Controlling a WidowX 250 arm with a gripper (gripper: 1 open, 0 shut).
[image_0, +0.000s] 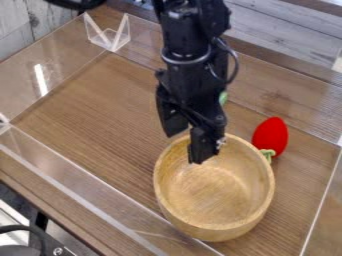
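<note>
My gripper is open above the rear left part of a tan wooden bowl, with nothing visible between its fingers. The bowl looks empty. A red pepper-like object with a green stem lies on the wooden table just behind the bowl's right side. A small green thing, partly hidden by the arm, sits behind the gripper.
The wooden table is clear to the left. A clear plastic piece stands near the back left edge. Black cable lies at the front left corner.
</note>
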